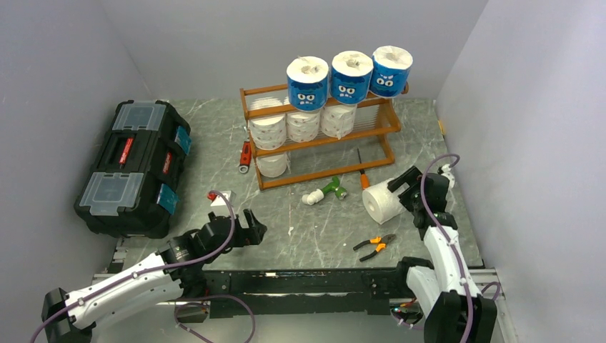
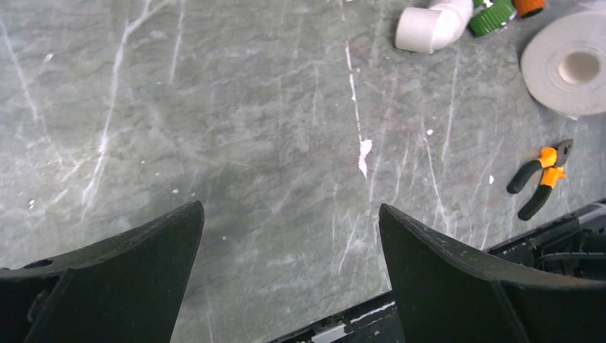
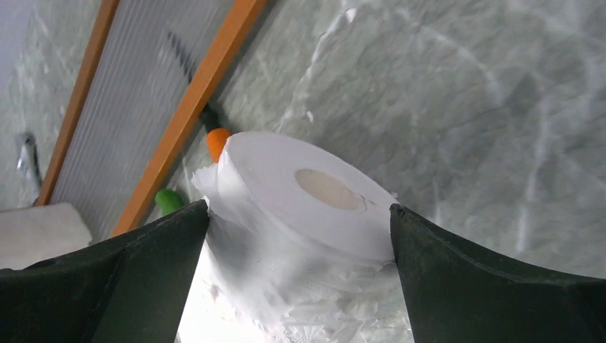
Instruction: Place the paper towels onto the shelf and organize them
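Note:
A white paper towel roll (image 1: 381, 204) lies on its side on the table, in front of the shelf's right end. My right gripper (image 1: 404, 187) is open at the roll's right end. In the right wrist view its fingers (image 3: 457, 275) stand on either side of the roll (image 3: 286, 236); whether they touch it I cannot tell. Blue-wrapped rolls (image 1: 351, 80) stand in a row on the shelf's top. Three plain white rolls (image 1: 302, 126) stand on the middle tier, its right end empty, and one white roll (image 1: 271, 165) sits at the left of the bottom tier. My left gripper (image 1: 255, 226) is open and empty above the table.
A green-and-white pipe fitting (image 1: 326, 191) and pliers (image 1: 374, 246) lie near the loose roll. An orange-handled screwdriver (image 1: 364, 179) reaches under the shelf. The black toolbox (image 1: 136, 168) fills the left side. Bare table lies between my left gripper and the pliers.

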